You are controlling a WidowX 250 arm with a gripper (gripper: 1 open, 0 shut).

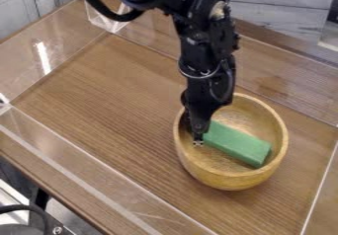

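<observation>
My black gripper [201, 120] reaches down from the top of the view into the left part of a round tan bowl [232, 177], its tips near the inner left wall. It looks shut; whether anything is between its tips is hidden. A green block [240, 144] lies tilted diagonally inside the bowl, just to the right of the gripper tips.
The wooden table [99, 116] is mostly clear to the left of the bowl. A light wooden wall [288, 10] runs along the back. A dark cable [24, 208] shows at the lower left corner.
</observation>
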